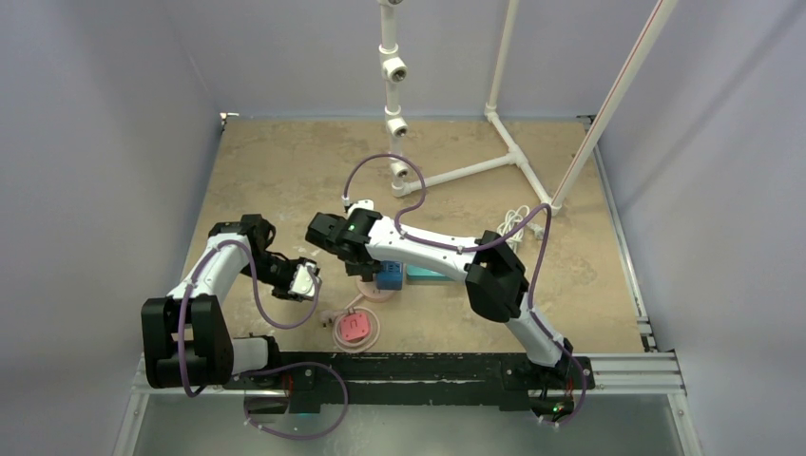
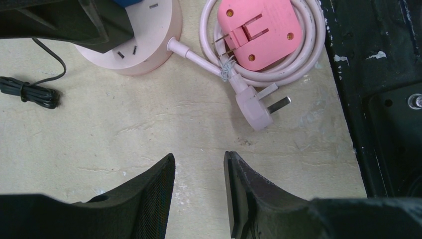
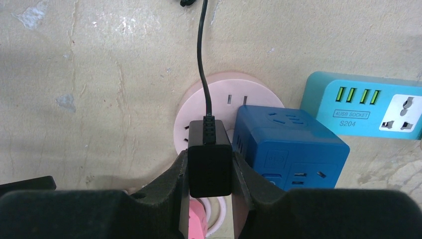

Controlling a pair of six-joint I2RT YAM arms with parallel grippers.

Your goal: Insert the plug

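A black plug adapter [image 3: 209, 167] with its cord running toward the top of the right wrist view sits between the fingertips of my right gripper, over the pale pink round power strip [image 3: 244, 87], beside a blue cube socket [image 3: 293, 159]. Whether the plug's pins are in a socket is hidden. My left gripper stands open and empty over bare table, near a pink white-cabled plug [image 2: 254, 107].
A teal USB socket bar [image 3: 358, 104] lies right of the blue cube. A pink square adapter [image 2: 259, 35] rests on coiled cable near the front edge. White pipe frames [image 1: 456, 174] stand at the back.
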